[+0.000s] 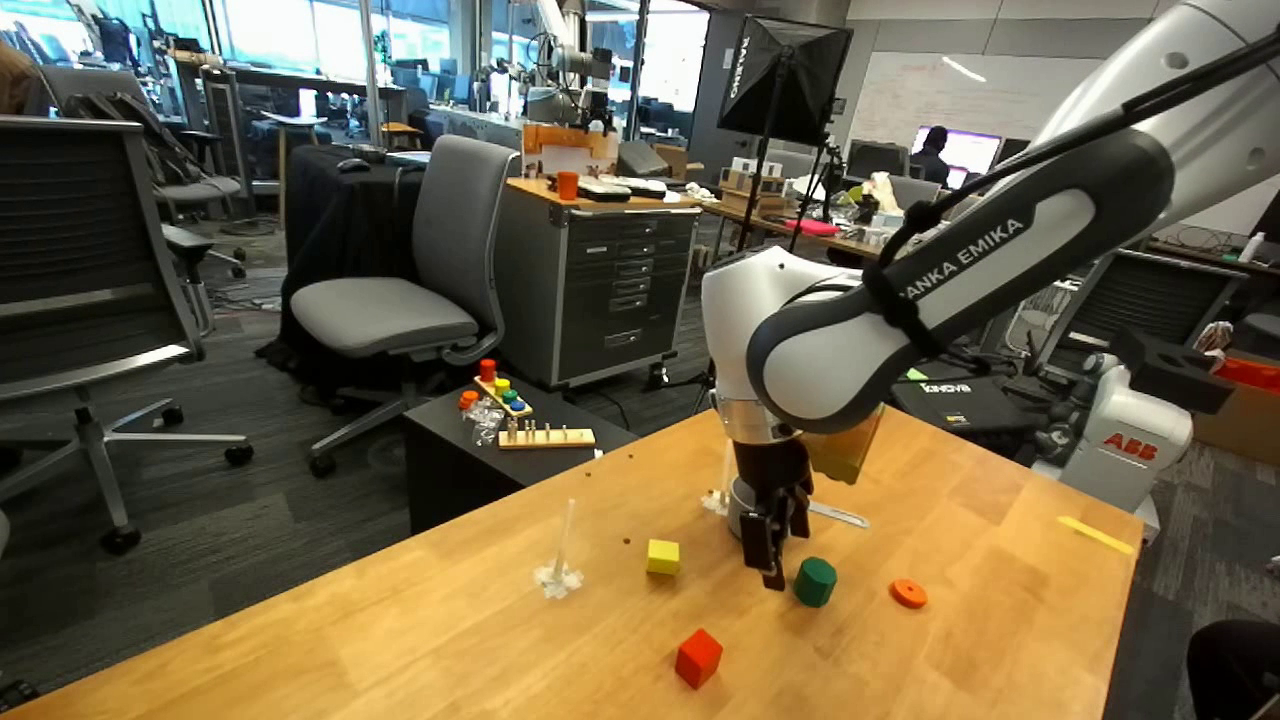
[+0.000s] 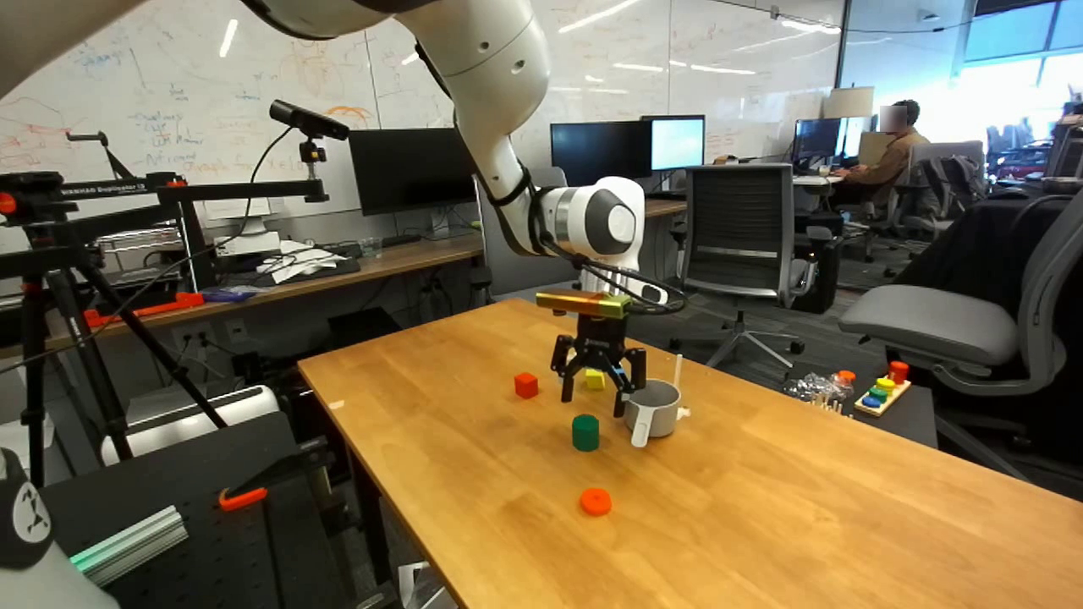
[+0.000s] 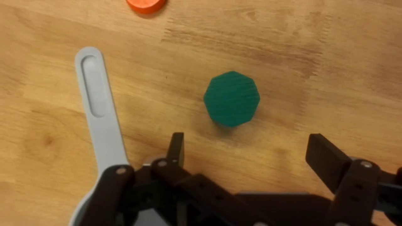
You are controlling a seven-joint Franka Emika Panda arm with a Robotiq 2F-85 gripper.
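Note:
My gripper is open, its fingers spread wide with only bare tabletop showing between them. Just ahead of the fingertips in the wrist view stands a green block (image 3: 231,98) with a many-sided top, apart from both fingers. A grey pot (image 2: 655,408) sits close beside the gripper, its handle (image 3: 98,109) reaching up the left of the wrist view. A yellow cube (image 1: 662,557), a red cube (image 1: 698,658) and an orange disc (image 1: 908,593) lie separately on the table.
An upright white rod (image 1: 565,540) is taped to the wooden table (image 1: 396,636); a second rod (image 2: 678,370) rises by the pot. A dark side table (image 1: 462,480) holds several toy pieces. The table's near left stretch is clear in exterior view 1.

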